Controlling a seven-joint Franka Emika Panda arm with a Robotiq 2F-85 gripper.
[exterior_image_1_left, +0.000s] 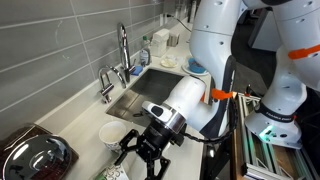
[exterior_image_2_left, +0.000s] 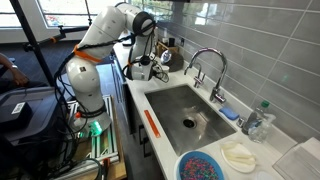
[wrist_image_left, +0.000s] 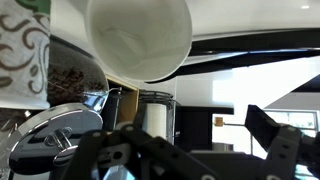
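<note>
My gripper (exterior_image_1_left: 139, 162) hangs low over the near left end of the counter, its fingers apart and nothing seen between them. Dark fingers (wrist_image_left: 265, 128) show along the bottom of the wrist view. A white paper cup (exterior_image_1_left: 114, 134) stands just behind the gripper; a white cup (wrist_image_left: 138, 38) fills the top of the wrist view. Beside it, cut by the left edge, is a white item with brown swirls and green (wrist_image_left: 22, 55). In exterior view 1 a white-and-green item (exterior_image_1_left: 114, 173) shows below the gripper, partly out of frame; its full shape is hidden.
A lidded dark pot (exterior_image_1_left: 40, 158) stands at the left by the wall. The sink (exterior_image_2_left: 190, 118) and its tall faucet (exterior_image_2_left: 222, 70) lie farther along the counter. Bottles (exterior_image_2_left: 257, 118) and a blue-filled round tub (exterior_image_2_left: 200, 166) sit beyond the sink.
</note>
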